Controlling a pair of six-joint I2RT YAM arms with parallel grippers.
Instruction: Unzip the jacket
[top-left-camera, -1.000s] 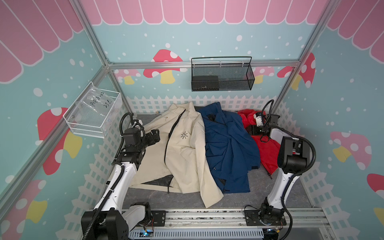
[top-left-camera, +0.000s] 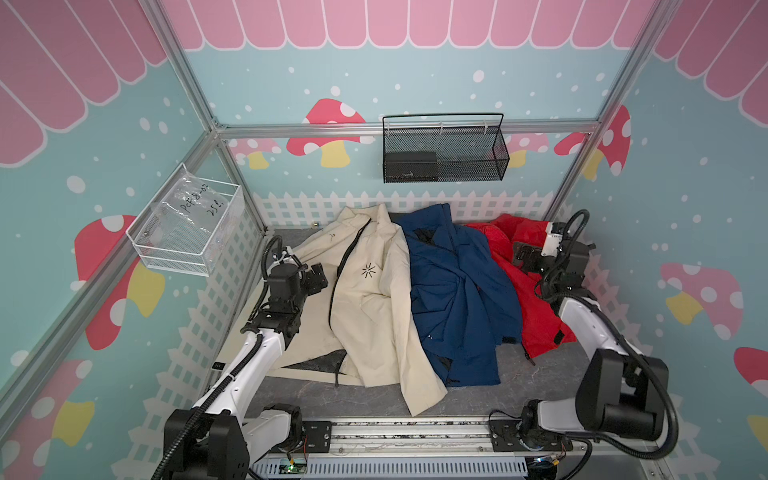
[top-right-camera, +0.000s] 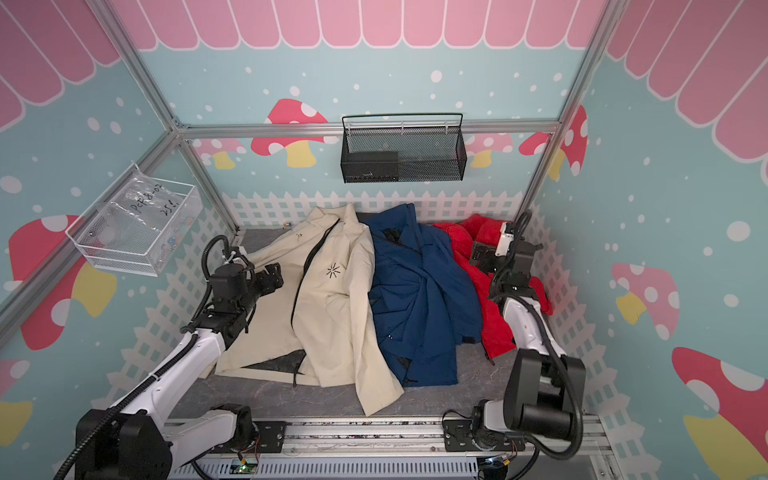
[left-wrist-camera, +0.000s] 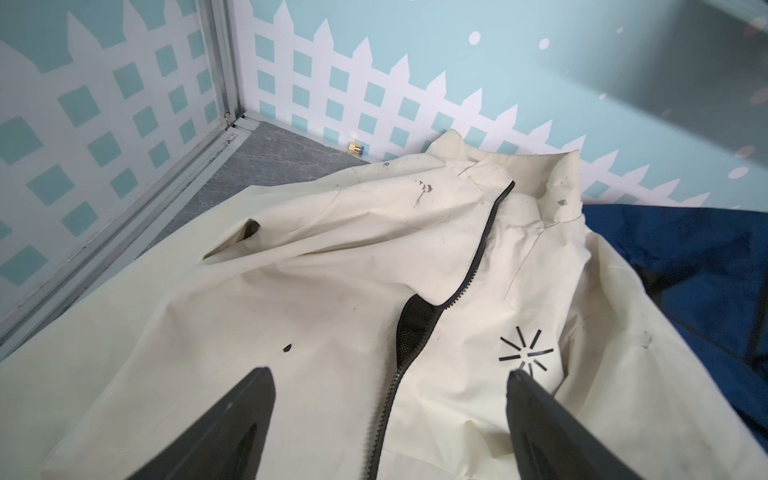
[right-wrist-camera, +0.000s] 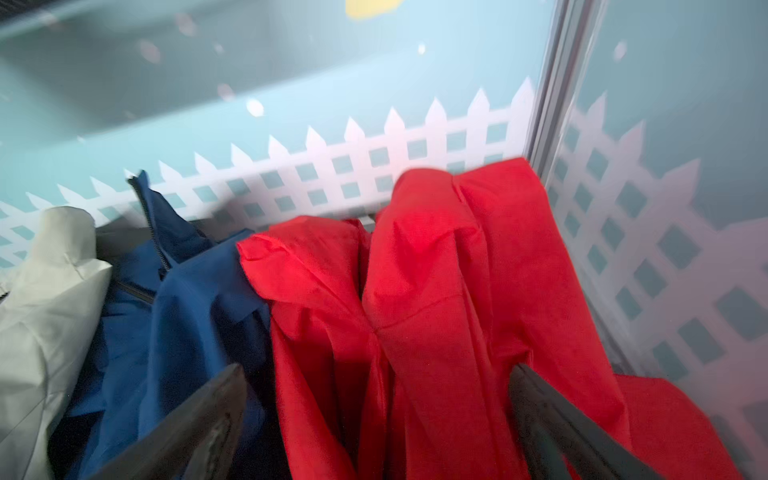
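Note:
The cream jacket (top-left-camera: 360, 312) lies spread on the left side of the table, its front panels parted at the lower hem. Its black zipper (left-wrist-camera: 473, 272) runs from the collar down the front, with a gap of dark mesh beside it in the left wrist view. Over the left panel hovers my left gripper (top-left-camera: 313, 278), open and empty. A blue jacket (top-left-camera: 460, 304) lies in the middle, and a red jacket (right-wrist-camera: 432, 320) is bunched at the right. Above the red jacket is my right gripper (top-left-camera: 525, 256), open, with nothing held between its fingers.
A black mesh basket (top-left-camera: 445, 152) hangs on the back wall. On the left wall is a white wire basket (top-left-camera: 188, 220) with a plastic bag. Bare grey table (top-left-camera: 528, 380) shows along the front, mostly at the right.
My right arm has moved farther right, and the red jacket's outline has shifted with it. The left arm has swung slightly right. The cream and blue jackets look unmoved.

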